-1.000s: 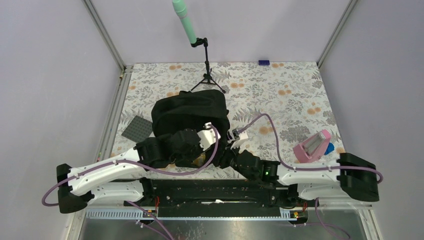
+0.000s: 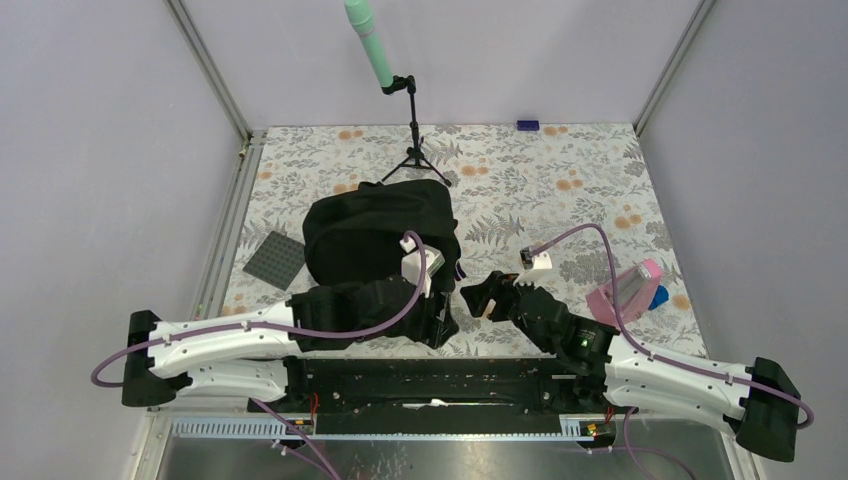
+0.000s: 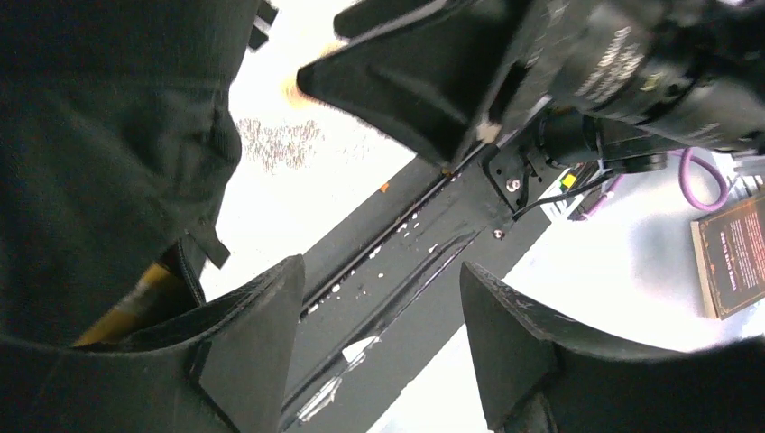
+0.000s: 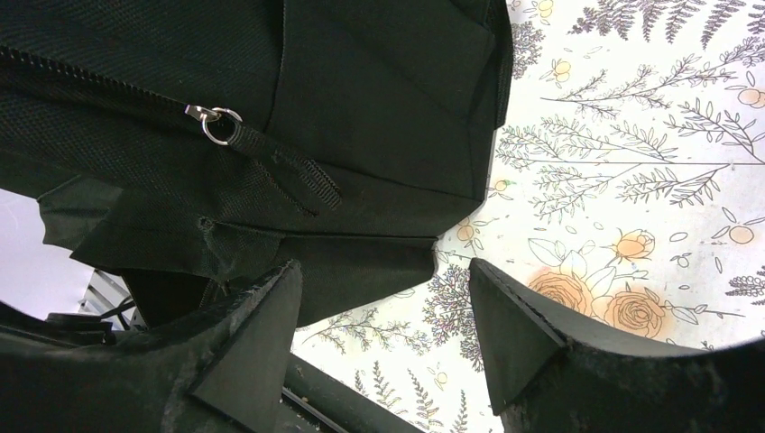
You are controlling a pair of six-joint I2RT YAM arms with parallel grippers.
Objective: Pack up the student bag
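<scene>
A black bag (image 2: 378, 215) lies left of the table's middle, partly hidden by my left arm. Its zipper pull (image 4: 216, 117) and dark side fabric fill much of the right wrist view. My left gripper is open at the bag's front right, nothing between its fingers; the bag's side with a bit of yellow lining (image 3: 122, 311) is left of it. To the right of the bag, my right gripper stands open and empty, with bag fabric and bare cloth beyond its fingertips. A pink and grey case (image 2: 625, 293) sits at the far right.
A blue item (image 2: 658, 297) lies beside the pink case. A dark grey mat (image 2: 275, 259) is left of the bag. At the back stand a black tripod (image 2: 414, 140) and a small blue block (image 2: 527, 125). The back right is clear.
My right gripper has drawn away from the bag to the right. The left gripper has moved from over the bag's front to its front right. The bag's body looks little changed.
</scene>
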